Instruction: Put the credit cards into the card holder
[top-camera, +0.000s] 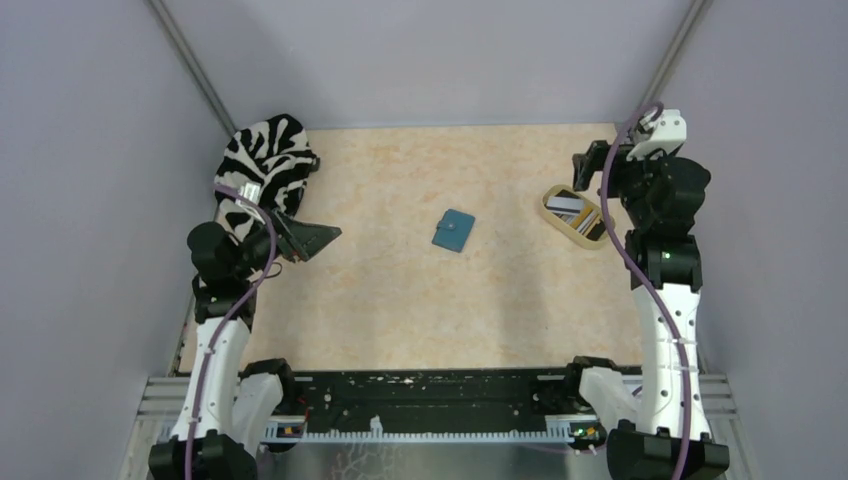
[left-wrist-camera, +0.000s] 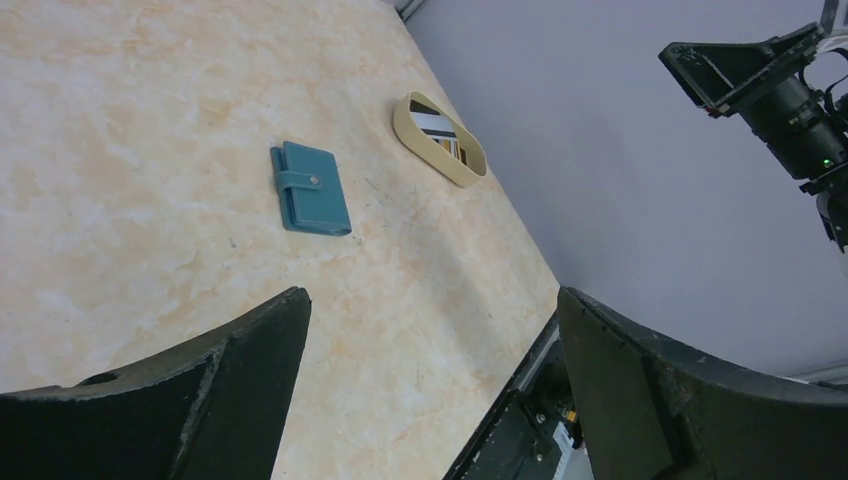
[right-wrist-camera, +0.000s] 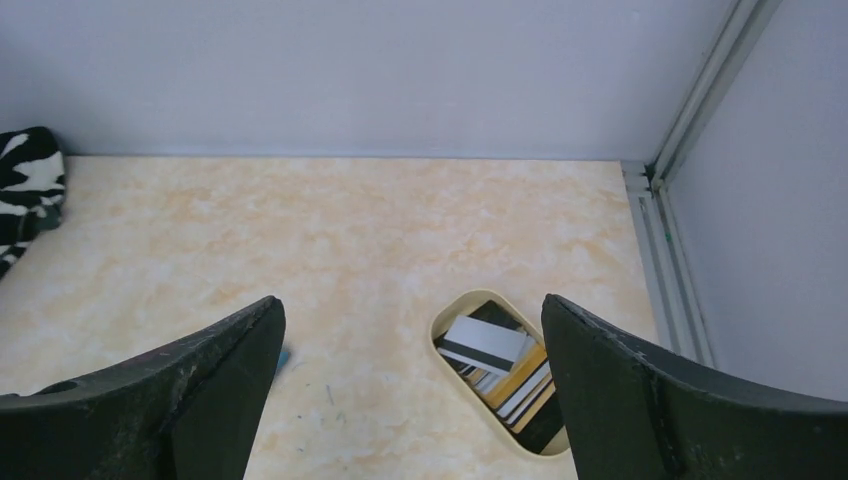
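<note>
A closed blue card holder (top-camera: 453, 233) (left-wrist-camera: 316, 200) with a snap strap lies flat near the middle of the table. To its right, an oval cream tray (top-camera: 553, 220) (left-wrist-camera: 430, 150) holds several cards (top-camera: 566, 204) (right-wrist-camera: 481, 342) in white, yellow and dark colours. My left gripper hangs over the left side of the table, open with nothing between its fingers. My right gripper is open and empty, raised above the table near the tray. In the right wrist view the holder is mostly hidden behind a finger.
A black-and-white patterned cloth (top-camera: 262, 160) lies bunched at the back left behind the left arm. Grey walls stand at the back and sides. The table (top-camera: 400, 300) is clear around the card holder, and a dark rail runs along the front edge.
</note>
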